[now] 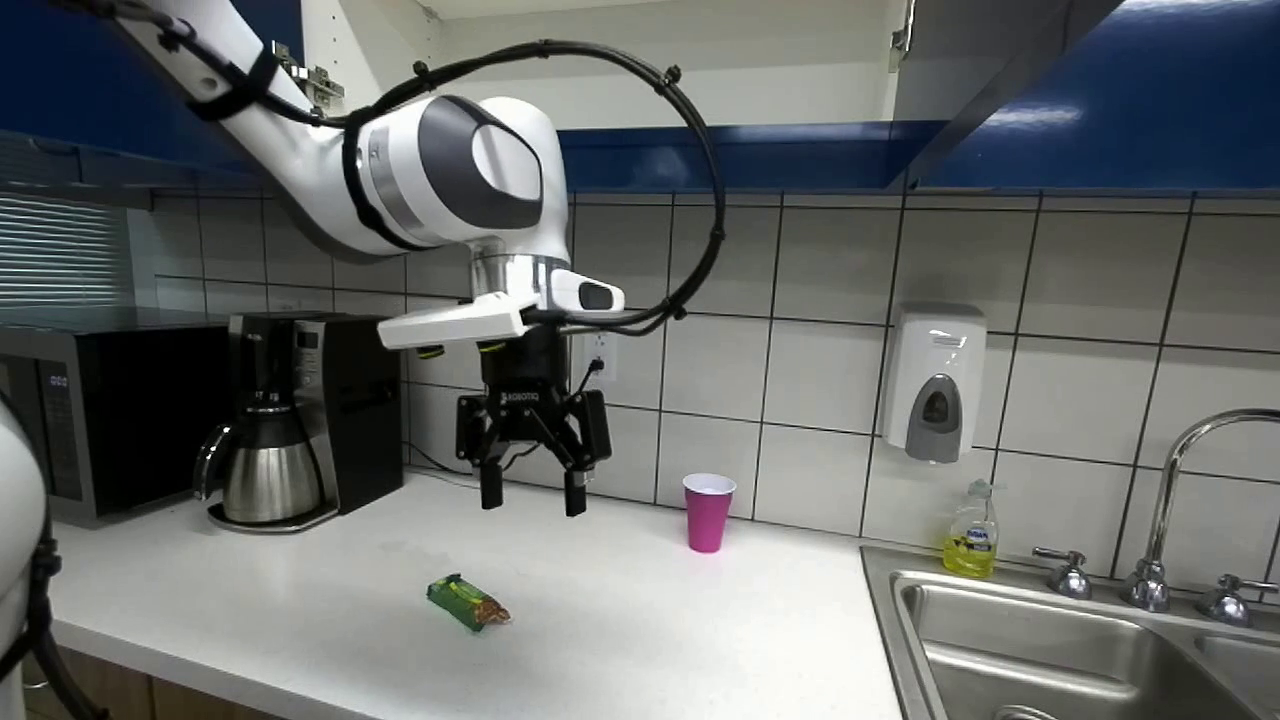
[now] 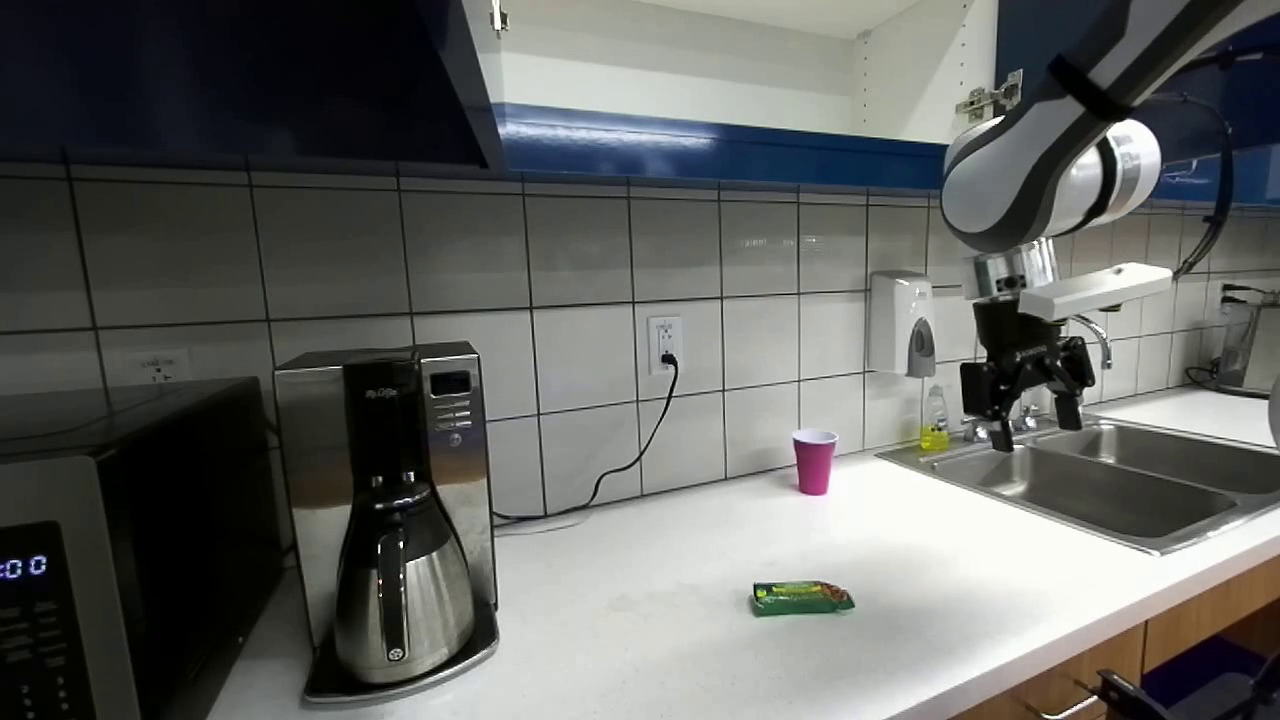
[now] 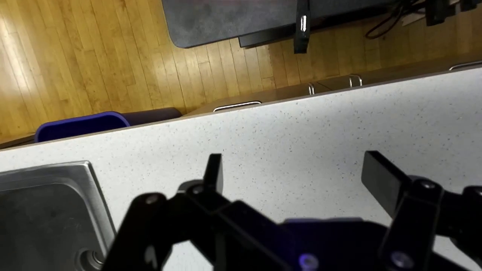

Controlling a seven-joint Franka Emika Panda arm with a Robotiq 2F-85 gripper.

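Note:
My gripper [image 1: 533, 498] hangs open above the counter, its fingers wide apart and pointing down. Nothing sits between them; the wrist view has only bare speckled counter in the gap of the gripper. A green snack packet [image 1: 465, 601] with a reddish-brown end lies flat on the white counter. Farther back, by the tiled wall, a pink cup [image 1: 708, 516] stands upright with its white inside showing at the top. In the second exterior view the packet [image 2: 801, 598] lies in front of the cup [image 2: 815, 463]. Neither is visible in the wrist view.
A coffee maker [image 2: 404, 516] with a steel carafe and a microwave [image 1: 108, 414] stand on the left. To the right are the sink [image 1: 1056, 648] and a yellow soap bottle [image 1: 970, 536]. Above, the wall cabinet [image 1: 672, 72] is open. Mid-counter is largely clear.

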